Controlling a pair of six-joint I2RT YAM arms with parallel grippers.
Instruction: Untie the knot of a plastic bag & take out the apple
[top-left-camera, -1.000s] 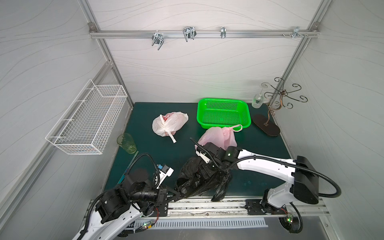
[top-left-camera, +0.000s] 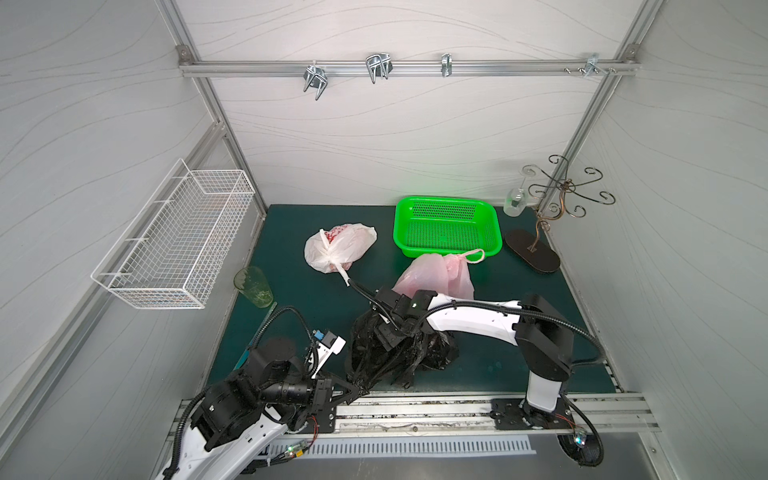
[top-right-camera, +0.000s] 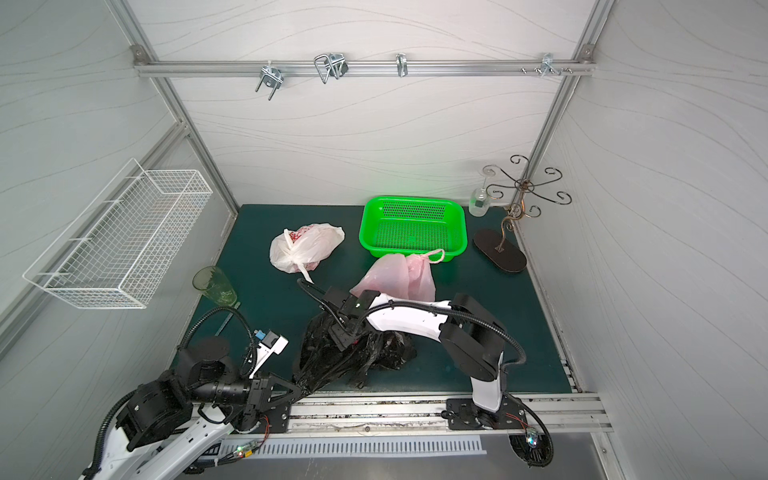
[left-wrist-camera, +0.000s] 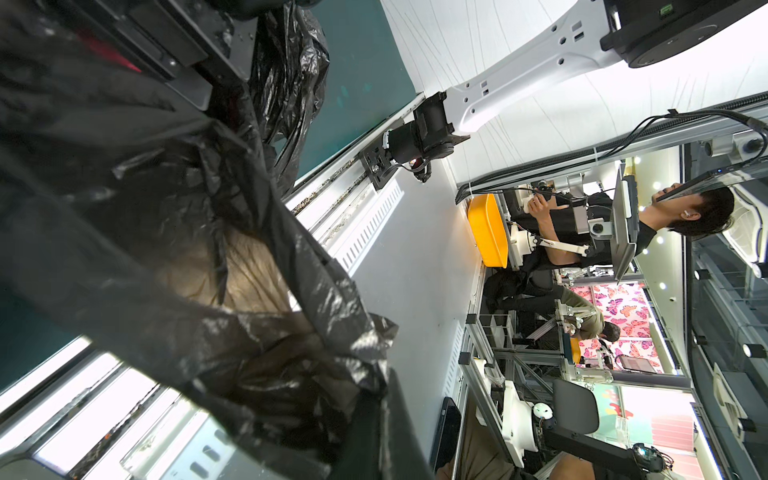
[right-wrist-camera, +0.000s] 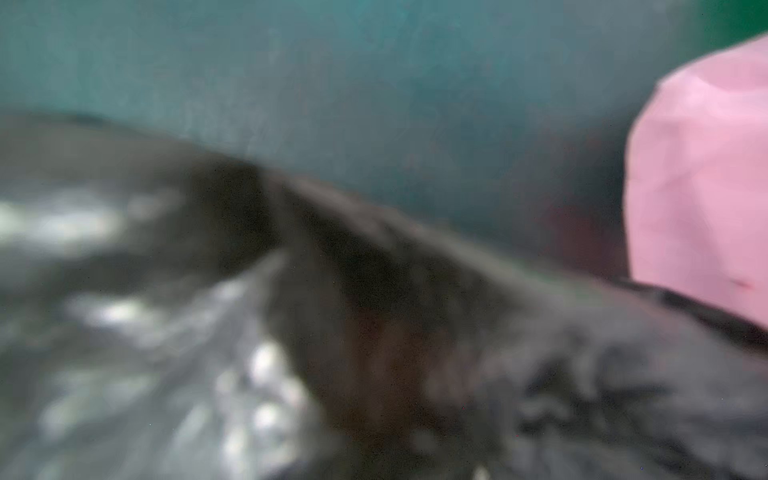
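A black plastic bag (top-left-camera: 438, 352) lies crumpled at the front middle of the table. My left gripper (top-left-camera: 344, 392) is at its front-left end, shut on a thin gathered part of it; the left wrist view shows the film stretched up from those fingers. My right gripper (top-left-camera: 384, 336) is down over the bag, its fingers hidden and its wrist view blurred by dark film close up. A small patch of red shows under it in the left wrist view (left-wrist-camera: 112, 52); I cannot tell what it is.
A white bag (top-left-camera: 340, 248) and a pink bag (top-left-camera: 432, 276) lie behind, near a green basket (top-left-camera: 446, 228). A glass (top-left-camera: 253, 284) stands at left, a metal stand (top-left-camera: 532, 248) at right. A wire basket (top-left-camera: 144, 272) hangs on the left wall.
My right arm has moved leftward over the black bag, drawing its gripper toward the bag's left part. The bag has shifted slightly. The left arm is nearly unchanged.
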